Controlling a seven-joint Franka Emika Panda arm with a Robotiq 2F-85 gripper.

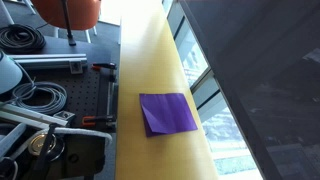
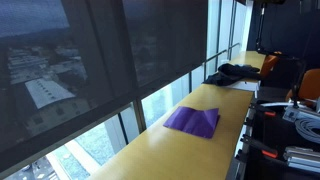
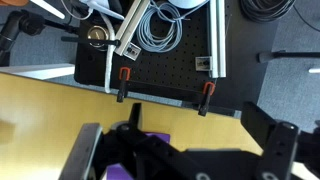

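A purple sheet (image 1: 168, 114), cloth or paper, lies with a crease on the yellow tabletop (image 1: 150, 60). In the second exterior view the same purple sheet (image 2: 192, 121) rests near the middle of the table, beside the windows. The wrist view looks down with my gripper along its lower part, fingers apart and nothing held between them. Part of the purple sheet (image 3: 118, 173) shows below, largely covered by the gripper body. Only the second exterior view shows a bit of the gripper, at its top edge towards the right.
Beside the table, a dark perforated board (image 3: 180, 68) carries coiled grey cable (image 3: 160, 28), metal rails and red-black clamps (image 3: 207, 93). Dark cloth-like items (image 2: 232, 73) lie at the table's far end. Bare tabletop surrounds the sheet; dark window shades (image 2: 80, 70) run alongside.
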